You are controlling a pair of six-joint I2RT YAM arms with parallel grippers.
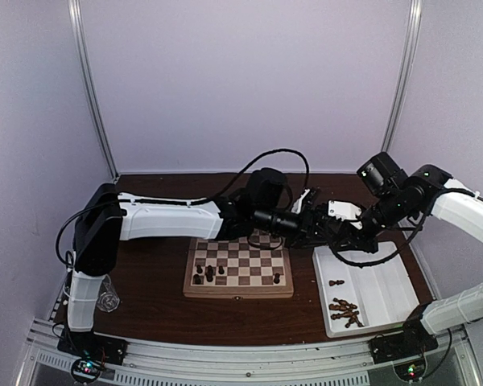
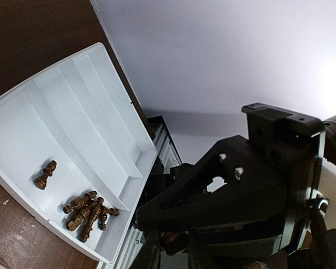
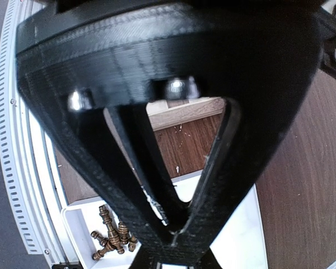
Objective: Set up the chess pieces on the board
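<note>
The chessboard [image 1: 241, 265] has several dark pieces [image 1: 209, 271] at its front left and one dark piece [image 1: 276, 278] at its front right. My two grippers meet tip to tip between board and tray, hiding each other from above. In the left wrist view, a brown chess piece [image 2: 175, 243] shows between the parted fingers of my left gripper; whether they touch it is unclear. My right gripper is shut; its tips run out of its own view. The piece appears to be in its grip, partly hidden by its black finger [image 2: 213, 210].
The white tray [image 1: 386, 281] at the right holds a lone brown piece [image 2: 45, 175] and a heap of several brown pieces [image 2: 89, 213]. A clear bag-like object [image 1: 107, 296] lies at the left. Dark table is bare in front of the board.
</note>
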